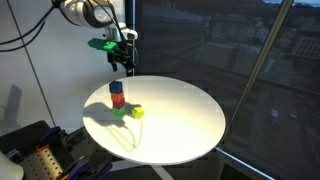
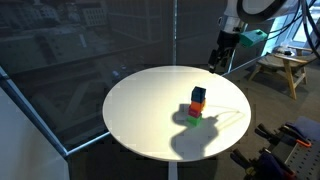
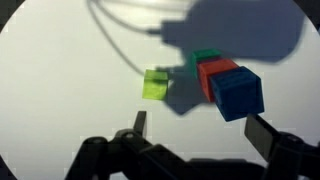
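A stack of blocks stands upright on the round white table: a dark blue block (image 1: 117, 87) on top, red-orange (image 1: 118, 100) in the middle, a green block (image 1: 118, 112) at the bottom. Just beside the stack, apart from it, a yellow-green block (image 3: 155, 85) lies alone on the tabletop. My gripper (image 1: 121, 67) hangs above the stack, pointing down, open and empty. In the wrist view its spread fingers (image 3: 139, 123) show at the bottom, with the stack ahead on the right and the loose block ahead on the left. I cannot make out the loose block in exterior view 2.
The rest of the white table (image 1: 180, 115) is bare, with wide free room away from the stack. Its round edge is close to the stack on the robot's side. A wooden stool (image 2: 285, 65) stands beyond the table.
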